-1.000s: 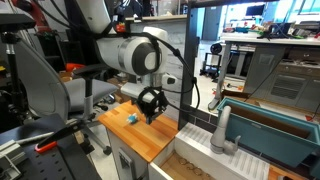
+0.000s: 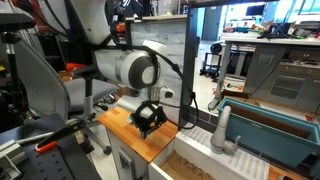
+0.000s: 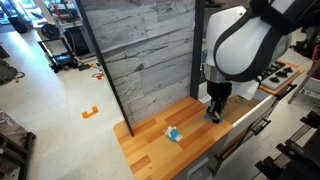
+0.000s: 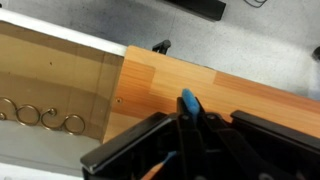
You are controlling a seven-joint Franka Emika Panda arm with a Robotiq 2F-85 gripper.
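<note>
A slim blue object point(image 4: 189, 102) pokes out from between the fingertips of my gripper in the wrist view, and the fingers are shut on it. Its other end is hidden by the fingers. Beneath it lies the orange wooden top point(image 4: 150, 85). In exterior view 1 the gripper point(image 2: 144, 132) hangs low over that wood, close to the drawer side; contact cannot be made out. A small blue-and-white item point(image 3: 173, 133) rests on the wood, apart from the gripper point(image 3: 213, 114).
An open drawer point(image 2: 195, 165) adjoins the wood, with several brass rings point(image 4: 73, 124) lying in it in the wrist view. A teal bin point(image 2: 260, 125) and a grey bottle-like thing point(image 2: 222, 130) stand to the right. Bare wood lies in front.
The drawer and bin have not moved.
</note>
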